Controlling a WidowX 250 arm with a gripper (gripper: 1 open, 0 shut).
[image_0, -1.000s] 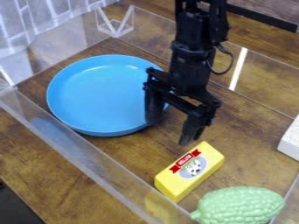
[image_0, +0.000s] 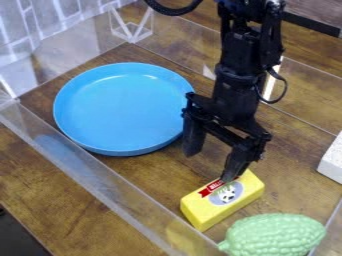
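Observation:
The black gripper (image_0: 214, 148) hangs over the wooden tray floor, its fingers spread apart just right of a blue plate (image_0: 114, 105) and above a yellow box (image_0: 210, 210) with a red label and cartoon print. The right finger reaches down close to the box's upper end; whether it touches is unclear. Nothing shows between the fingers.
A green bumpy object (image_0: 274, 235) lies at the bottom right, beside the yellow box. A white block (image_0: 333, 160) sits at the right edge. Clear plastic walls border the wooden surface (image_0: 94, 190).
The gripper has shifted right, away from the plate, and lower toward the yellow box. The plate looks about where it was, but the box has shifted slightly right and turned a little.

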